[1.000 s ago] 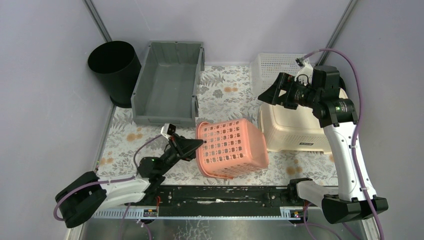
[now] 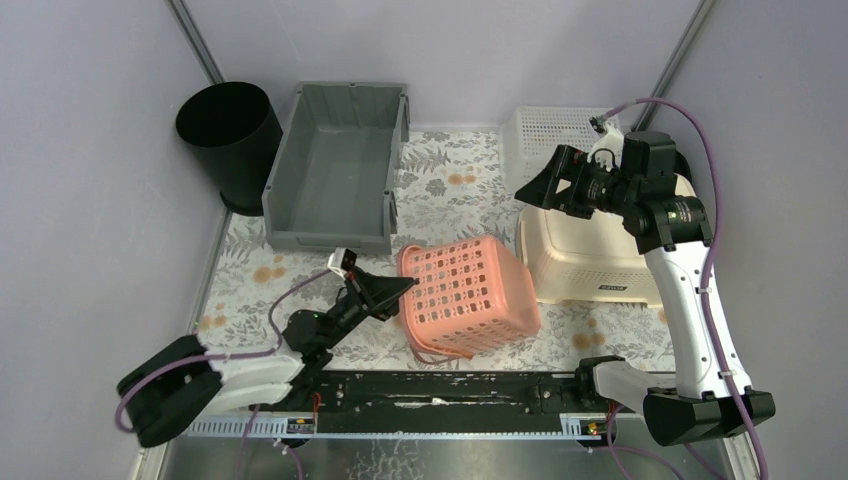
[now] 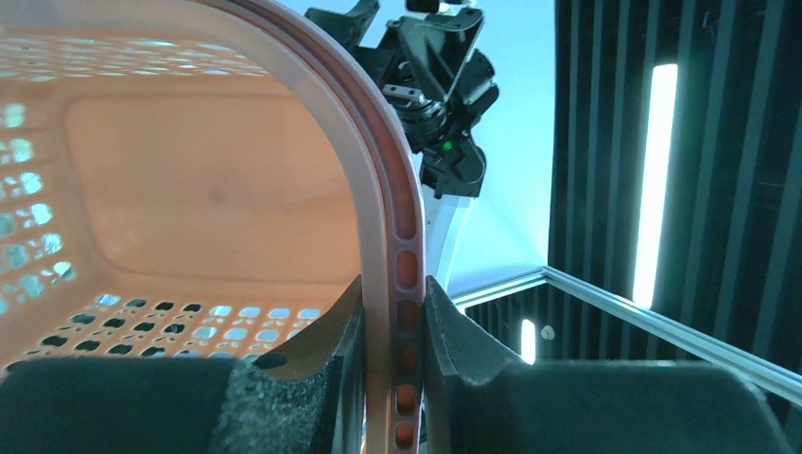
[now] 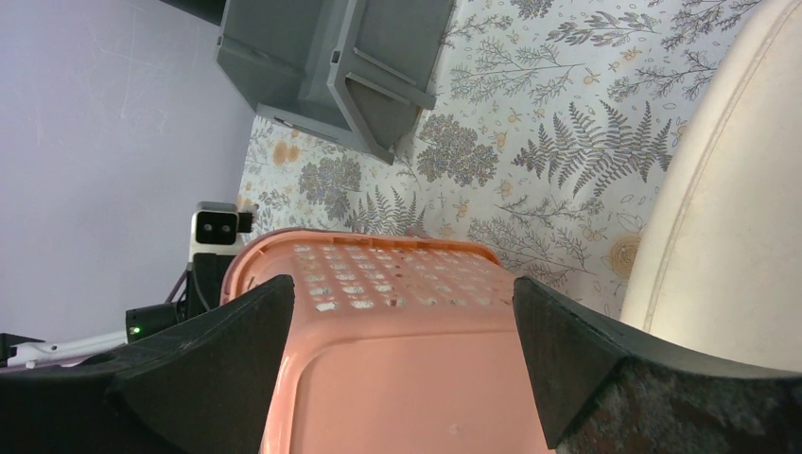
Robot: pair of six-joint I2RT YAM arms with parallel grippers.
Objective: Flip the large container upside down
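Observation:
A salmon-pink perforated basket [image 2: 470, 295] lies tipped on its side, its rim toward the left and its base toward the right. My left gripper [image 2: 412, 284] is clamped on the rim; in the left wrist view the rim [image 3: 392, 246] passes between the fingers, with the basket's inside on the left. Whether the basket touches the table is hard to tell. My right gripper [image 2: 525, 197] hangs over the cream container, fingers apart and empty. In the right wrist view the basket's flat base [image 4: 416, 388] shows beyond the spread right fingers [image 4: 227, 364].
The upturned cream container [image 2: 590, 250] sits close right of the basket. A white perforated crate [image 2: 560, 120] stands behind it. At the back left are an open grey bin [image 2: 335, 165] and a black bucket [image 2: 230, 145]. Bare patterned tabletop [image 2: 450, 190] shows between bin and cream container.
Between the two frames, the left gripper and basket shifted right. Now both are slightly further to the right. The right arm looks almost still.

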